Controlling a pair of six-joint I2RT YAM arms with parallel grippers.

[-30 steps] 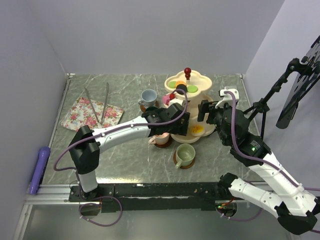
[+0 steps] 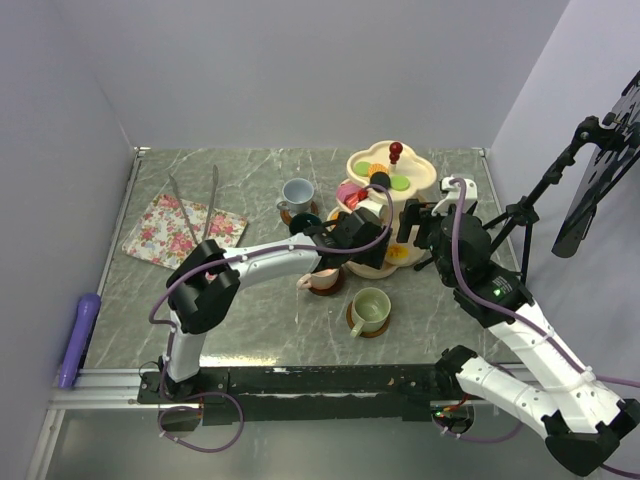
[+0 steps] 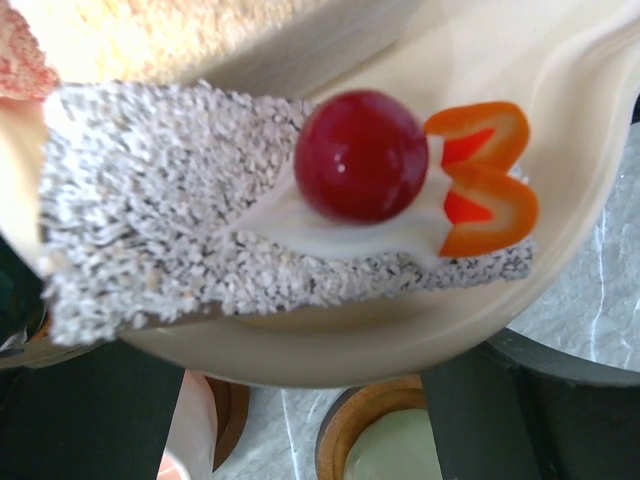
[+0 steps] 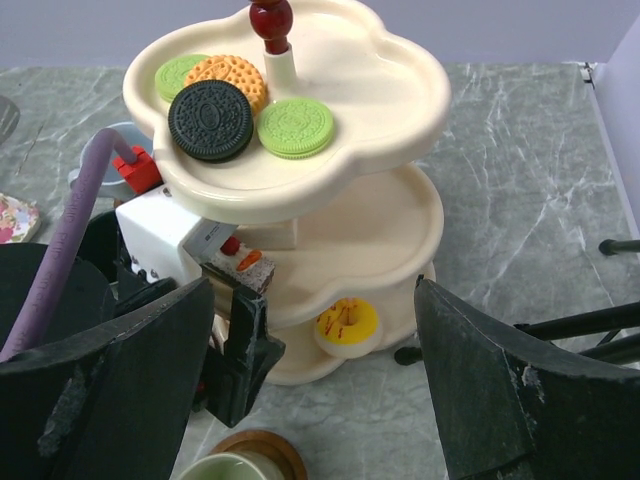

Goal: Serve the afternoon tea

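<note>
A three-tier cream stand (image 4: pixel 375 70) holds biscuits on top and a yellow donut (image 4: pixel 348 322) low down. My left gripper (image 2: pixel 368 240) is at the stand's left front, open, its fingers just beneath a middle-tier plate's rim in the left wrist view, where a grey-speckled cake with cherry (image 3: pixel 170 200) lies on the plate. My right gripper stands open at the stand's right front, nothing between its fingers. A blue cup (image 2: pixel 298 195), pink cup (image 2: pixel 320 280) and green cup (image 2: pixel 371 308) stand around the stand.
A floral cloth (image 2: pixel 170 230) with tongs lies at the left. Black rods and a frame (image 2: pixel 545 190) stand at the right. The front middle of the counter is clear left of the green cup.
My left gripper has moved slightly to the right, and the stand's top has shifted to the right with it. The right gripper has barely moved.
</note>
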